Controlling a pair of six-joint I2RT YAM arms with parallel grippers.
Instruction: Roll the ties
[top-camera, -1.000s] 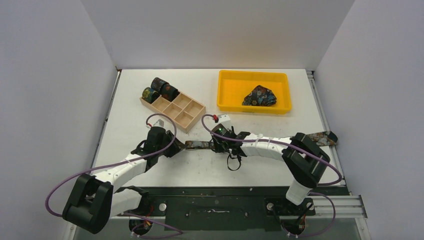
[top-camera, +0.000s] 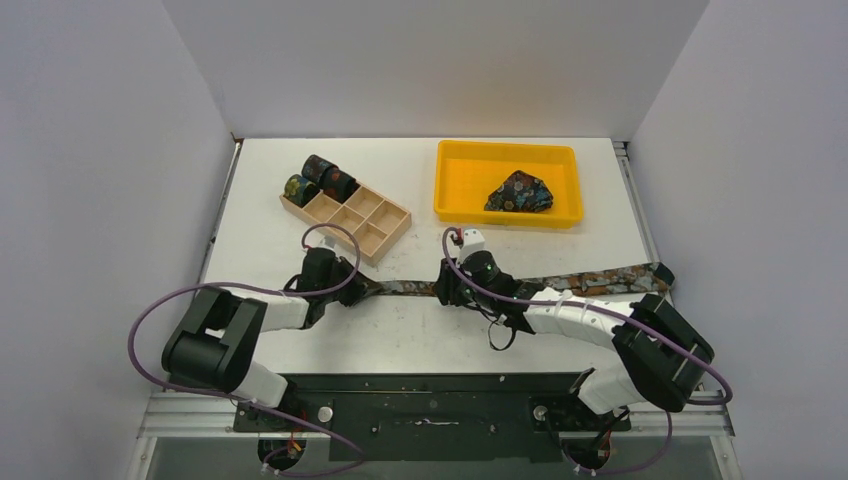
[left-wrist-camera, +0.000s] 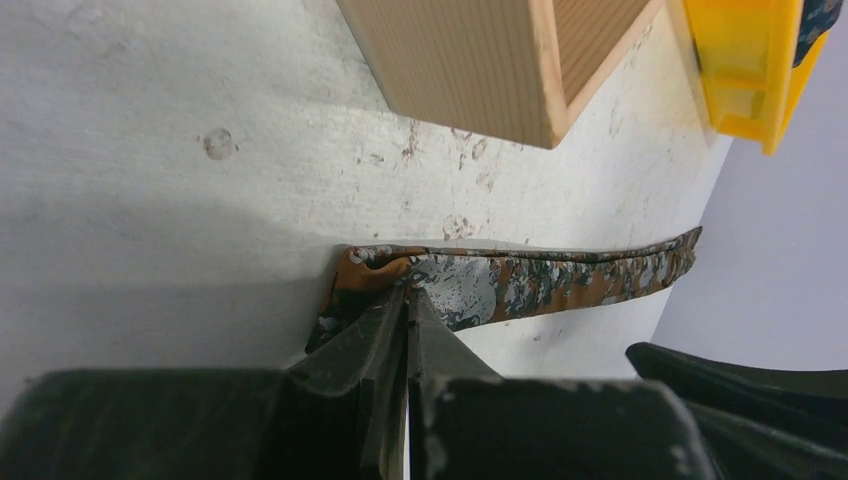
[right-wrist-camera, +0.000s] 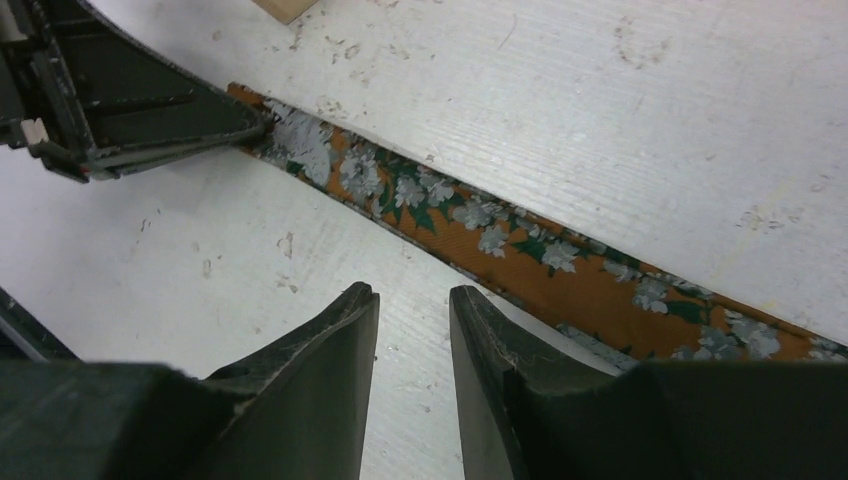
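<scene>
A long folded tie (top-camera: 600, 283), brown with grey flowers and green leaves, lies flat across the table (top-camera: 420, 340). My left gripper (top-camera: 362, 290) is shut at the tie's left end; in the left wrist view its fingertips (left-wrist-camera: 405, 295) press at that folded end, and whether fabric is between them is hidden. My right gripper (top-camera: 450, 295) is over the middle of the tie. In the right wrist view it (right-wrist-camera: 412, 296) stands part open with nothing between its fingertips, just beside the tie (right-wrist-camera: 560, 270).
A wooden divided box (top-camera: 385, 215) with several dark rolls at its back end stands behind the left gripper. A yellow bin (top-camera: 460, 180) holding dark patterned cloth stands at the back right. The front of the table is mostly clear.
Both arms moved rightward. Since about a second ago my right gripper has shifted slightly to the right.
</scene>
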